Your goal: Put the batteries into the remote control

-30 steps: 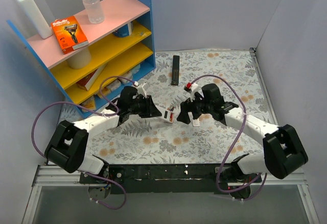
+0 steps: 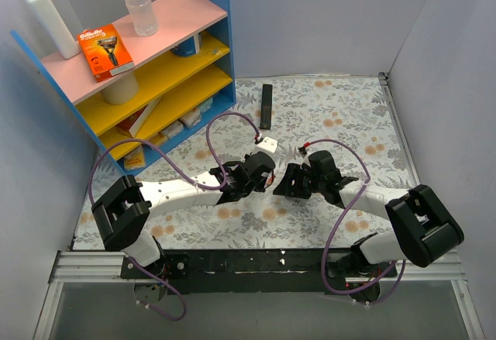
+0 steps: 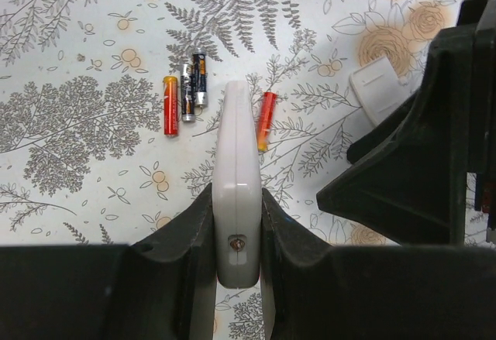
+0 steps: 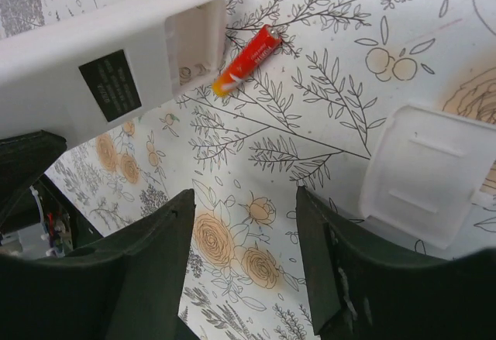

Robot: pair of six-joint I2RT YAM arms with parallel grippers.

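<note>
My left gripper is shut on a white remote control [image 3: 238, 154], seen edge-on in the left wrist view and held above the table. The right wrist view shows a hollow [image 4: 194, 42] near its end and a dark label. A red battery [image 4: 246, 61] with a yellow end lies on the table below. Beside the remote, another red battery [image 3: 170, 106] and two dark-and-silver batteries [image 3: 194, 84] lie in a row. My right gripper stands with its fingers apart and nothing between them. A white cover [image 4: 422, 173] lies on the cloth to its right.
A long black object [image 2: 266, 106] lies at the back of the table. The blue shelf unit [image 2: 225, 15] with bottles and boxes fills the left rear. The patterned cloth [image 2: 349, 108] is clear at the back right.
My left gripper has moved right with the remote, which has turned from its broad face showing to edge-on. The right gripper has shifted slightly right and toward the front, now covering the white cover from above.
</note>
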